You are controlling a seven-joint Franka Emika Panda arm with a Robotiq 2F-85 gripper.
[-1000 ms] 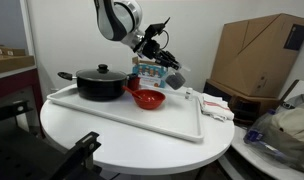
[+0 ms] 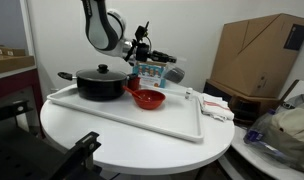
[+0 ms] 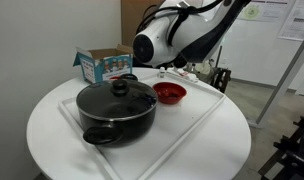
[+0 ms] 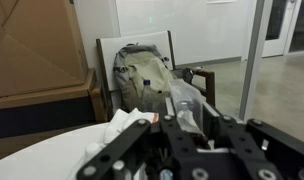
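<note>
Held high above the back of the white tray, my gripper (image 2: 170, 62) points roughly level and is shut on a translucent, greyish container (image 2: 175, 74). In the wrist view, the clear container (image 4: 185, 104) shows between the dark fingers; its contents are too unclear to tell. Forward of and below it on the tray (image 2: 182, 124) sits a red bowl (image 2: 150, 100). A black lidded pot (image 2: 100, 83) stands to the bowl's left in that exterior view. A dark red cup-like thing (image 2: 134, 82) is partly hidden behind the bowl.
A blue patterned box (image 3: 102, 65) stands at the table's back edge. White cloths (image 2: 214, 105) lie beside the tray, near a small white item (image 2: 188, 93). Large cardboard boxes (image 2: 252, 55) rise beyond the table. The tray's near right half is clear.
My gripper has swung from a downward slant to nearly level. The container it holds has shifted left and slightly up; the pot and bowl are unmoved.
</note>
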